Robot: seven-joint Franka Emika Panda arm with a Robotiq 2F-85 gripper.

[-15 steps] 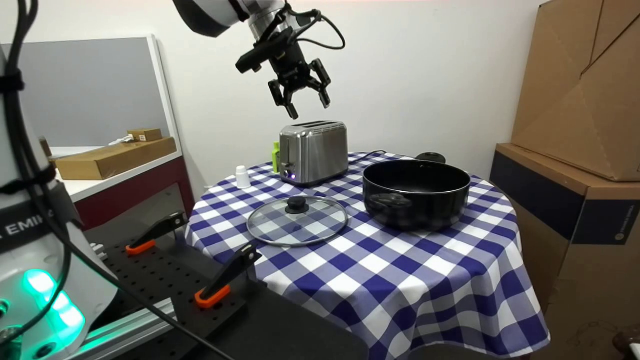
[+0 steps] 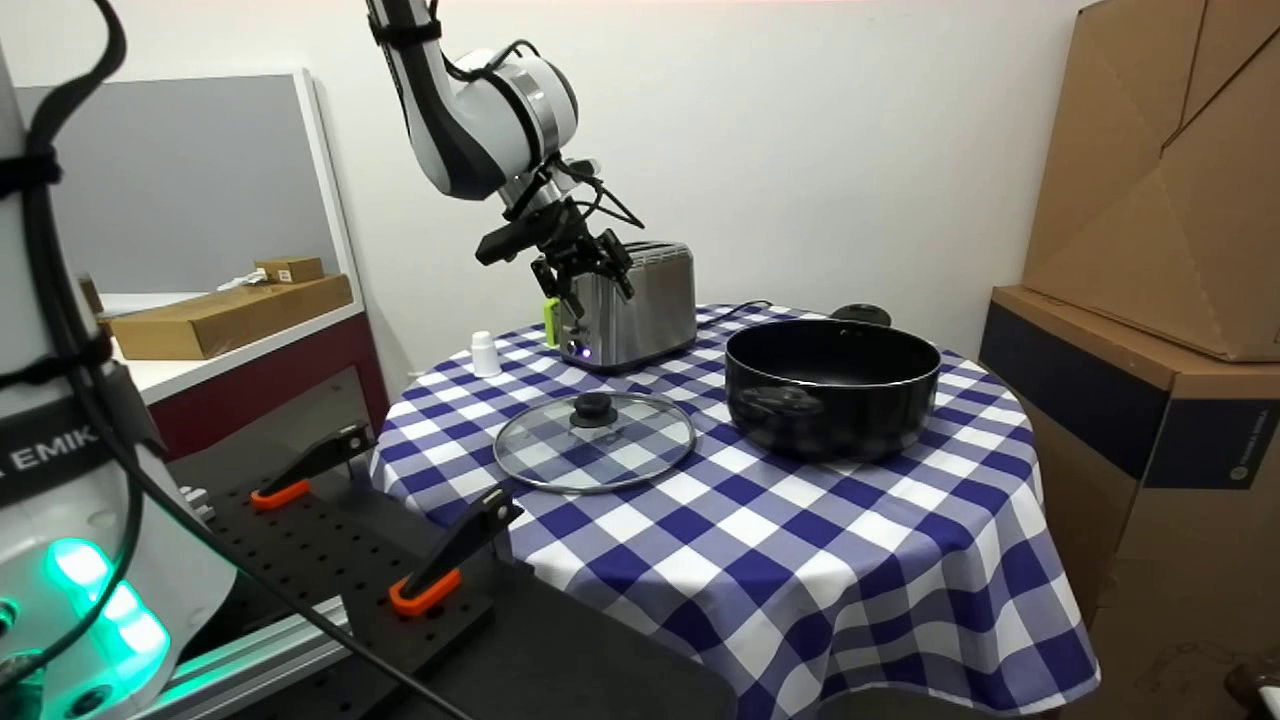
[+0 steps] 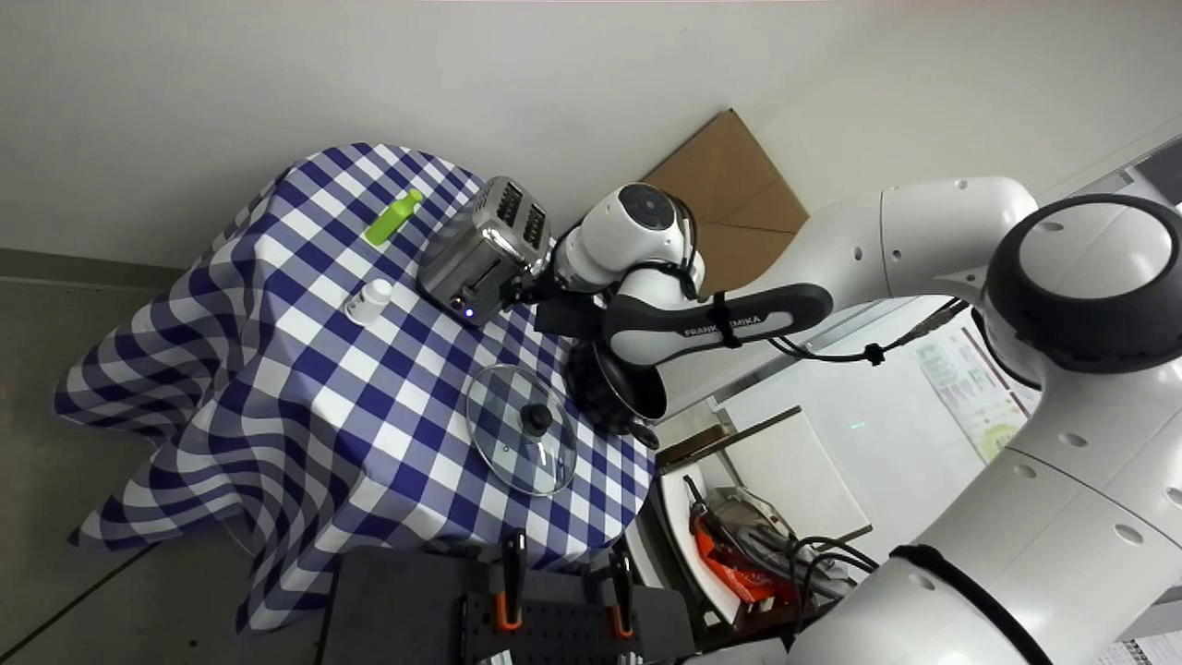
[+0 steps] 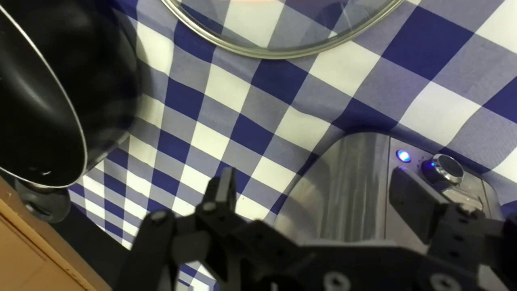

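Note:
A silver toaster [image 2: 654, 306] with a lit blue light stands at the back of the checked table. Beside its control panel, at about upper-body height, my gripper [image 2: 601, 300] is open. From the wrist view, its fingers [image 4: 223, 186] are wide apart; one is over the tablecloth and the other in front of the control panel near the knob [image 4: 442, 169]. No object shows held between them. A glass lid [image 2: 564, 450] with a black knob lies flat on the cloth. Right of it sits a black pot [image 2: 828, 414], its visible interior empty. The toaster's lever is hidden in the wrist view.
Behind the toaster is a green bottle [image 3: 392, 217], with a small white bottle [image 3: 367, 300] nearby. Orange-tipped clamps [image 2: 438, 576] stand at the table's near edge. Cardboard boxes [image 2: 1152, 216] rise on the right. The cloth in front of the lid is clear.
My gripper has come down from above the toaster to beside its front, tilting as it descended. The toaster, lid, pot and bottles stay where they were.

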